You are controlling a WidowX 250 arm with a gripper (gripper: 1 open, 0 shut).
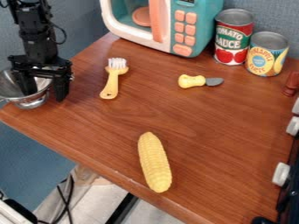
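Observation:
My black gripper [45,77] is at the far left, over a metal bowl [26,98] at the table's edge, hiding part of it. Whether the fingers are open or shut is unclear. Right of it lies a yellow-handled brush [111,83] with pale bristles. A yellow corn cob [155,162] lies near the front edge. A small yellow-handled tool [193,80] with a metal blade lies mid-table toward the back.
A toy microwave [163,22], a tomato sauce can [232,39] and another can [267,54] stand at the back. A red bottle [292,83] and a dark appliance [281,184] line the right. The table's centre [211,122] is otherwise clear.

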